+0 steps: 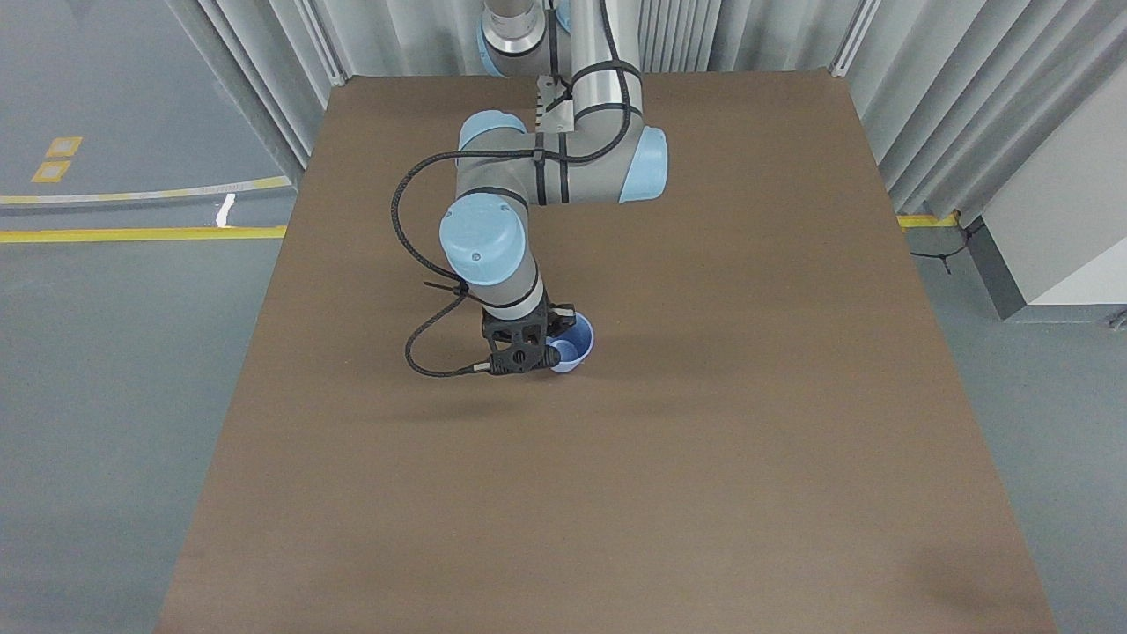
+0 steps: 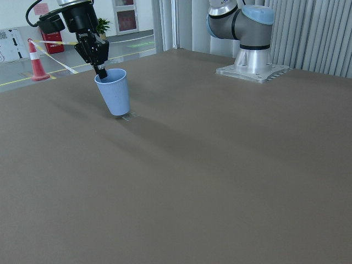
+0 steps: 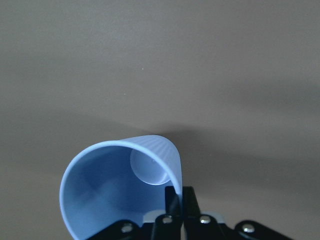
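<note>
My gripper [image 1: 549, 343] [image 2: 102, 71] is shut on the near rim of a light blue plastic cup [image 1: 570, 354] [image 2: 114, 96] [image 3: 100, 185], one finger inside it and the other outside. The cup hangs slightly tilted at or just above the table's surface; whether it touches the table I cannot tell. In the wrist view its open mouth and round bottom show from above. In the front view the cup is partly hidden behind the gripper.
The brown table [image 1: 740, 444] is otherwise clear. The arm's base [image 2: 253, 71] stands at the back edge, with grey curtains behind it. A traffic cone [image 2: 38, 69] is on the floor beyond the table.
</note>
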